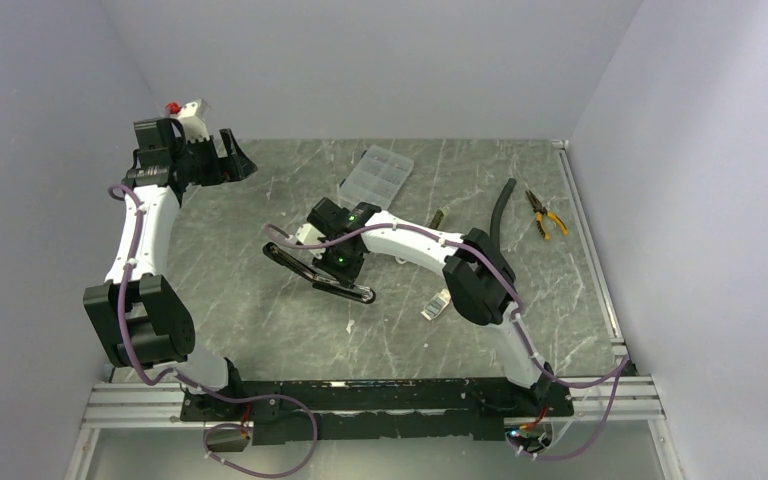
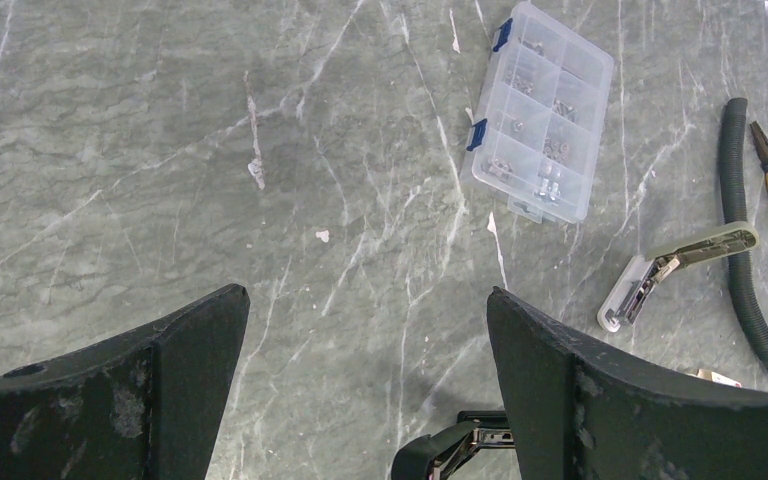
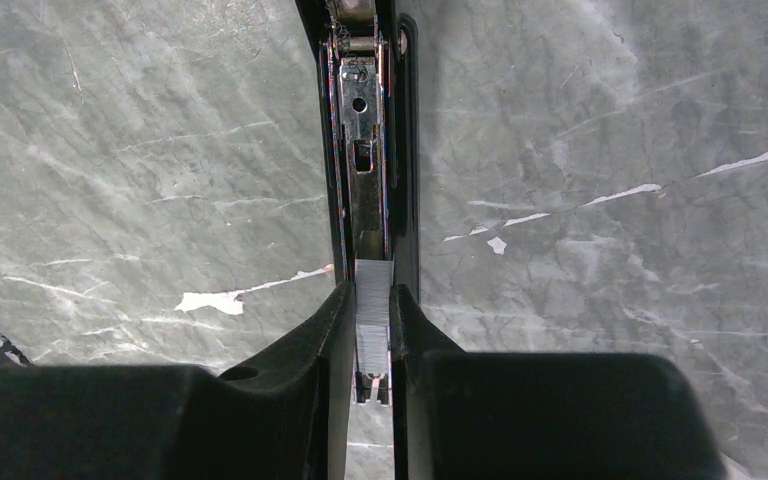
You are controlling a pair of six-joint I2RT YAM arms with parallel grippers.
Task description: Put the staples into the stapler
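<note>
The black stapler (image 1: 290, 262) lies opened out on the table, and its channel runs lengthwise through the right wrist view. A silver strip of staples (image 3: 373, 318) sits in the front part of that channel. My right gripper is shut on the strip, one dark fingertip at either side. From above, the right gripper's tips are partly hidden over the stapler. Well away at the back left, my left gripper (image 1: 242, 158) is open and empty; bare table shows between its fingers in the left wrist view.
A clear compartment box (image 1: 377, 177) stands behind the right arm. An olive stapler (image 2: 695, 250), a dark hose (image 1: 501, 212) and yellow-handled pliers (image 1: 544, 215) lie to the right. A small pack of staples (image 1: 436, 304) rests near the right arm. The table's left front is free.
</note>
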